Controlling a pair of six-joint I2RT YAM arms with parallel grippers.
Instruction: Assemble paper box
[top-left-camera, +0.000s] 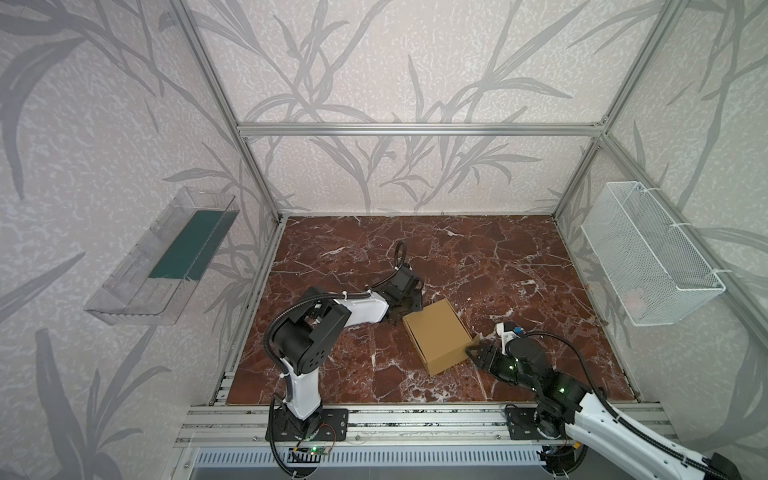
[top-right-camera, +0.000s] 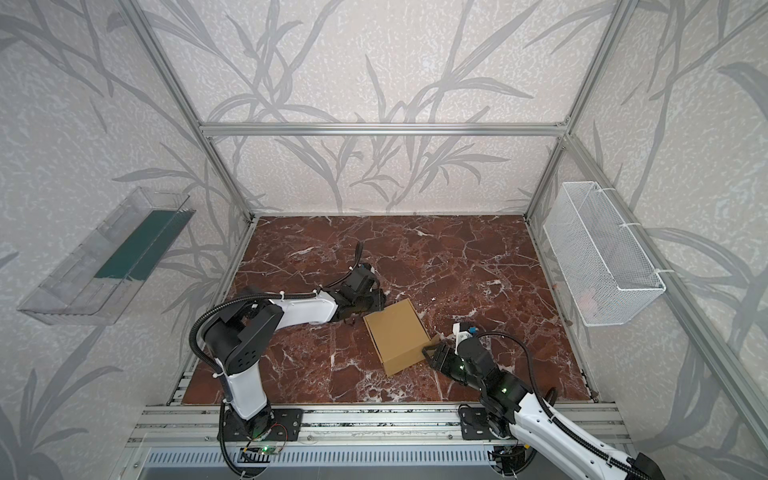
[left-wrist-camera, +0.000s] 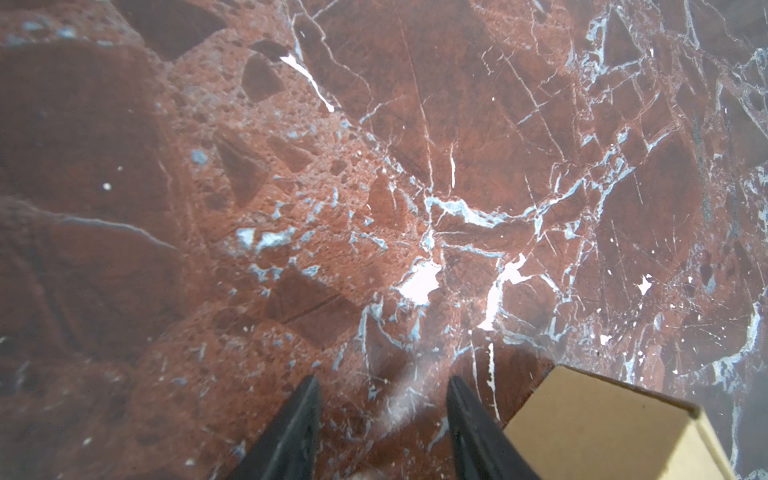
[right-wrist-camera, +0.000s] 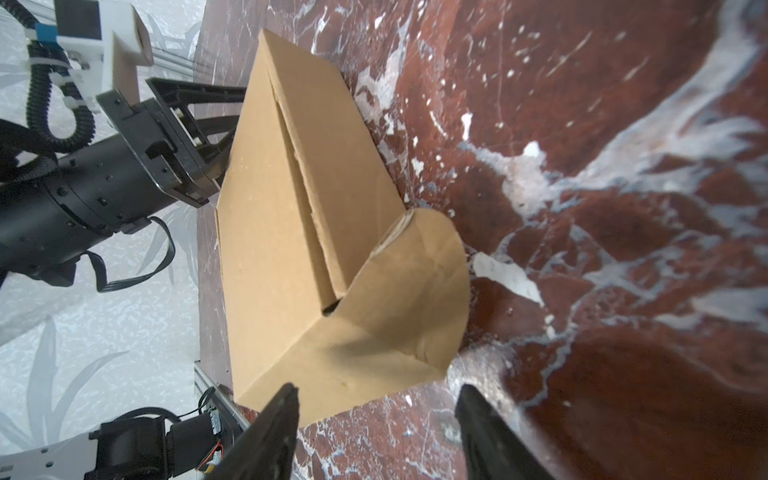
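A brown cardboard box (top-left-camera: 438, 333) lies on the marble table, turned askew, its lid lying over the top. In the right wrist view, a curved side flap (right-wrist-camera: 416, 288) stands out from the near corner of the box (right-wrist-camera: 268, 240), and a narrow gap runs along the lid's edge. My right gripper has its fingers apart at this flap, with nothing seen gripped. My left gripper is at the box's far left corner, fingers apart over bare marble; the box's corner (left-wrist-camera: 600, 424) shows just right of them.
A white wire basket (top-left-camera: 652, 256) hangs on the right wall, and a clear bin (top-left-camera: 164, 264) with a green base on the left. The marble table (top-left-camera: 488, 256) is clear behind the box and to its right.
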